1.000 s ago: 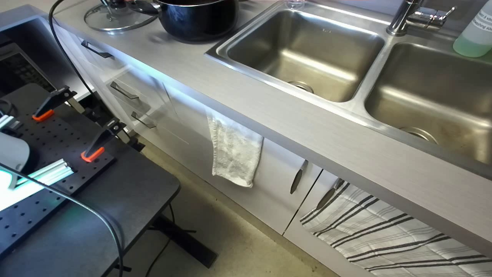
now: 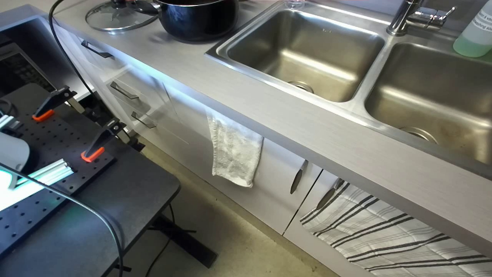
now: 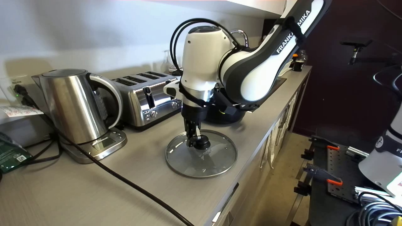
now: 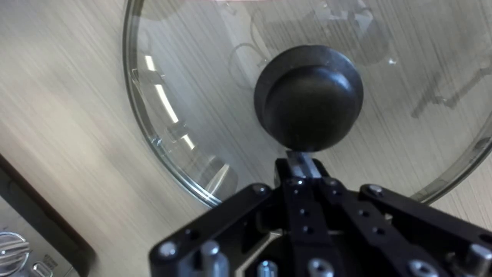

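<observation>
A round glass lid (image 3: 199,165) with a steel rim and a black knob (image 4: 309,106) lies flat on the counter, knob up. In exterior view 2 my gripper (image 3: 192,141) points down over the lid, right beside the knob. The wrist view shows the gripper shut, its fingertips together at the knob's near edge. The knob is not between them; whether they touch it I cannot tell. Part of the lid (image 2: 120,20) shows at the top left of exterior view 1, where my gripper is not seen.
Close to the lid stands a black pot (image 2: 198,20). A toaster (image 3: 147,98) and a kettle (image 3: 71,109) line the wall side. A black cable (image 3: 124,180) crosses the counter. The steel double sink (image 2: 304,55) lies beyond the pot, with bare counter in front.
The lid sits very slightly farther right in exterior view 1.
</observation>
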